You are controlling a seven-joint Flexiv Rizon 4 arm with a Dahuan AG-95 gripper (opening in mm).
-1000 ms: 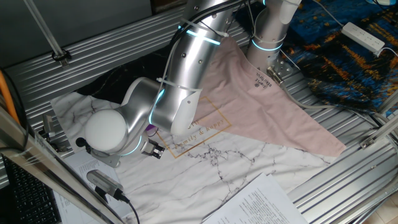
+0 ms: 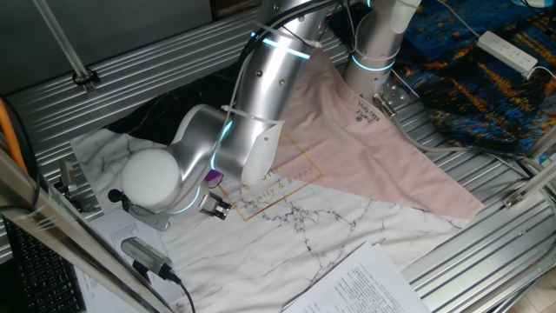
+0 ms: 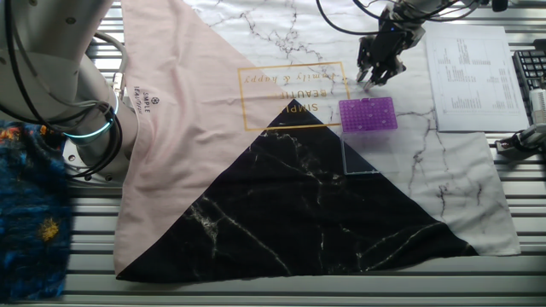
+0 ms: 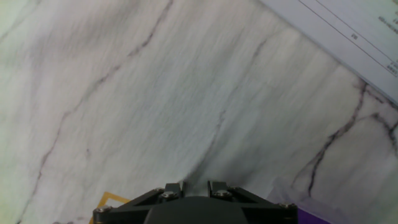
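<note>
My gripper point(image 3: 370, 78) hangs over the white marbled part of the cloth, just beyond a purple rack point(image 3: 368, 114) in exterior view 2. A narrow gap separates its fingertips point(image 4: 217, 187) in the wrist view, and only bare cloth shows between them. The rack has a grid of small holes; a clear, box-like piece point(image 3: 362, 159) lies against its near side. In exterior view 1 the arm hides most of the rack, leaving a purple sliver point(image 2: 213, 176) beside my gripper point(image 2: 222, 209). The rack's purple edge point(image 4: 311, 218) enters the wrist view at the bottom right.
Printed sheets lie on the cloth at the front point(image 2: 360, 283) and beside a keyboard point(image 2: 30, 269). A metal post point(image 2: 74, 222) and a cabled device point(image 2: 146, 256) stand near the arm. The pink cloth area point(image 3: 175, 111) is clear.
Over the last second the arm and wrist have shifted and turned slightly, with the gripper staying over nearly the same spot. The cloth and papers have not moved.
</note>
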